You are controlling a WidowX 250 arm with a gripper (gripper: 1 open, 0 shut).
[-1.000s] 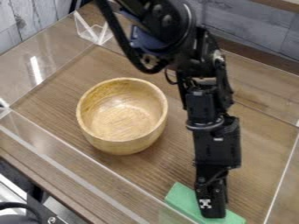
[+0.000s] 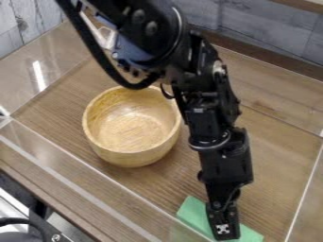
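Observation:
The black gripper (image 2: 220, 219) reaches down to the green object (image 2: 247, 234) at the bottom right of the camera view, its tip over the green surface. Whether its fingers are open or shut is hard to make out. A wooden bowl (image 2: 131, 128) sits on the table (image 2: 265, 142) left of the arm and appears empty.
The table is clear to the right of the arm and at the far left. A wooden edge (image 2: 290, 6) runs along the back. Cables and dark hardware lie at the lower left corner.
The arm has shifted and leaned a little to the left, with the gripper tip moving slightly left over the green object.

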